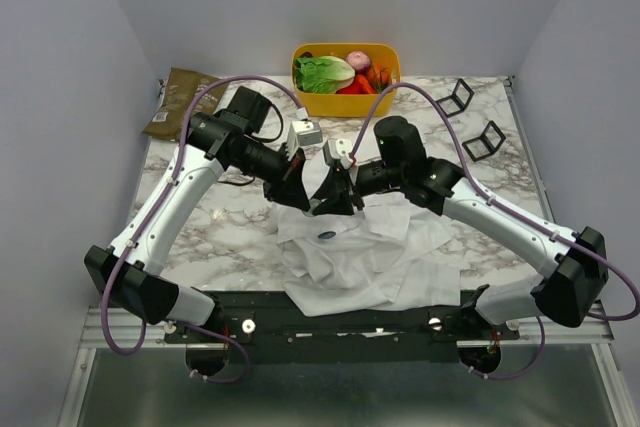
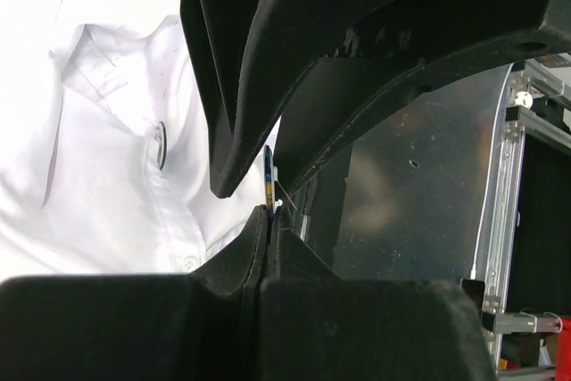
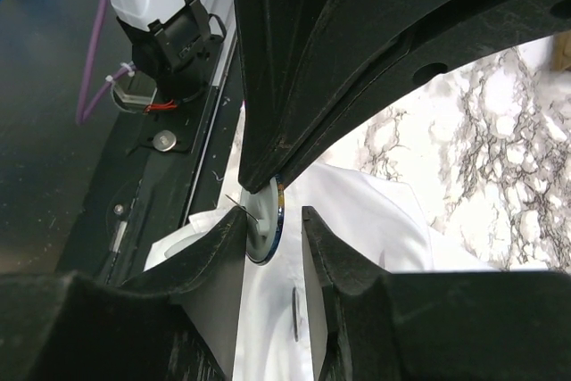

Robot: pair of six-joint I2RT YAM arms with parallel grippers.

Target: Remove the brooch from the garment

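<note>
The brooch (image 2: 268, 176) is a thin round disc, seen edge-on in the left wrist view. My left gripper is shut on its rim and holds it above the white garment (image 1: 345, 257). In the right wrist view the brooch (image 3: 270, 225) shows its pale back and a thin pin pointing out to the left. My right gripper is part open, its two fingers on either side of the disc, with a clear gap on the right side. In the top view both grippers meet over the garment and mostly hide the brooch.
A small dark oval piece (image 1: 327, 235) lies on the garment just below the grippers. Behind stands a yellow bin (image 1: 345, 105) of toy vegetables. A brown packet (image 1: 180, 104) lies at the back left, and black frames (image 1: 485, 140) at the right.
</note>
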